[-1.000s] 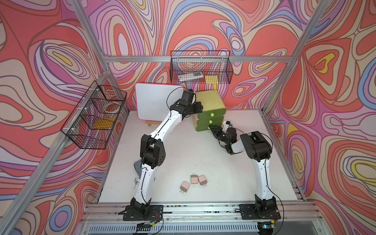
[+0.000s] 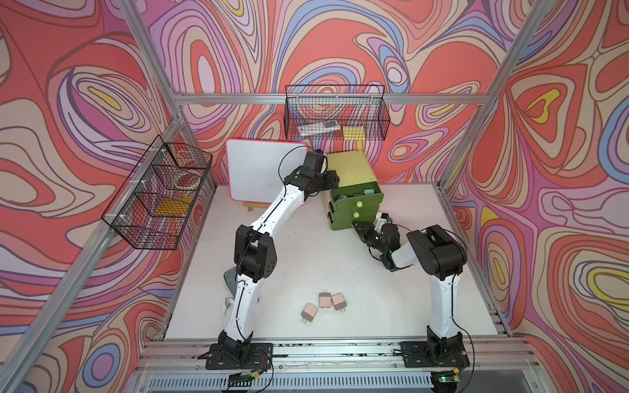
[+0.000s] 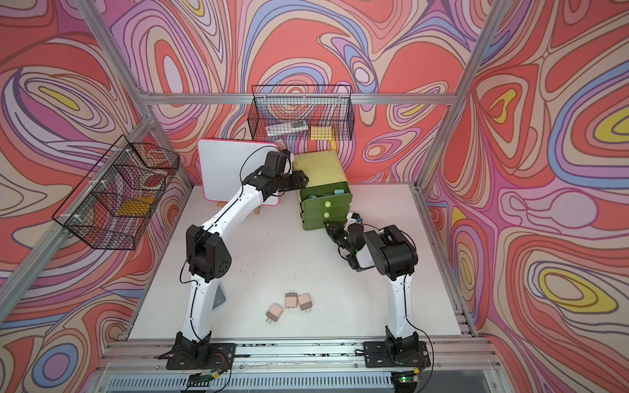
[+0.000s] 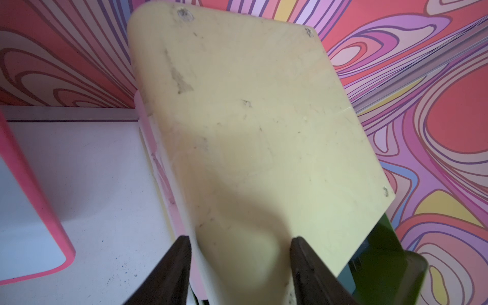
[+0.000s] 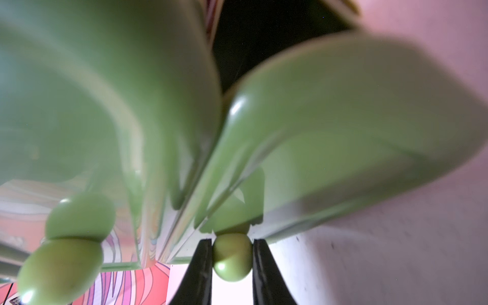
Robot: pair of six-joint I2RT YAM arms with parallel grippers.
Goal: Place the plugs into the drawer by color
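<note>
The drawer cabinet (image 2: 350,163) has a cream top and green drawers (image 3: 327,206), pulled forward, with blue items inside the upper one (image 3: 338,192). My left gripper is at the cabinet top's left edge, its fingertips apart with the cream surface between or behind them. My right gripper is shut on a round green knob (image 5: 231,259) low on the drawer front. Three pink plugs (image 2: 325,300) lie on the front of the table.
A whiteboard (image 2: 262,167) leans behind my left arm. Wire baskets (image 2: 157,196) hang on the left and back. The table's middle is clear.
My right gripper has moved toward the front with the knob, and the green drawers have come forward, revealing blue items in the upper one. The left arm looks unchanged.
</note>
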